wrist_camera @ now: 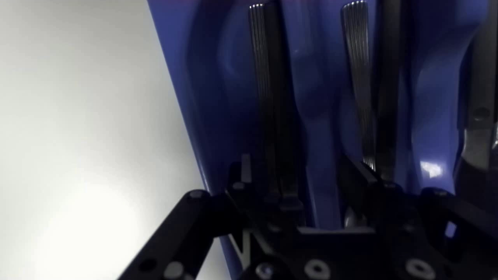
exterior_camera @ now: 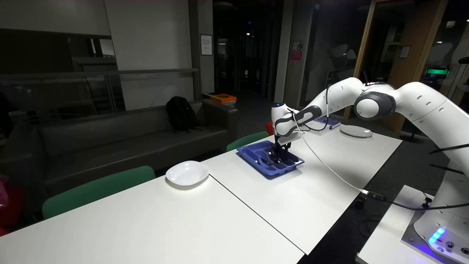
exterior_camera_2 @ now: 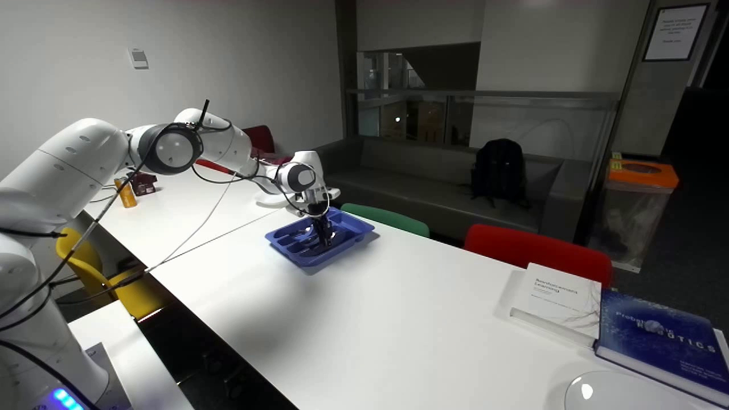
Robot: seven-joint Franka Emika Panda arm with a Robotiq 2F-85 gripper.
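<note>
A blue cutlery tray (wrist_camera: 322, 186) fills much of the wrist view; its compartments hold forks and dark pieces of cutlery. My gripper points down into it, fingers part open. In the left compartment, a fork (wrist_camera: 259, 56) and a slim dark utensil (wrist_camera: 281, 74) run side by side into the gap between my fingers, where shadow hides whether anything touches. Another fork (wrist_camera: 358, 46) reaches toward the right finger (wrist_camera: 357, 179). From outside, the gripper (exterior_camera: 281, 151) is low in the far right part of the tray (exterior_camera: 250, 163).
To the tray's left stands a white bowl (exterior_camera: 187, 173), with a grey plate (exterior_camera: 356, 131) at the far right end. Two books (exterior_camera_2: 557, 300) (exterior_camera_2: 663, 341) lie near that plate. A wide stretch of white table (exterior_camera_2: 383, 314) is bare.
</note>
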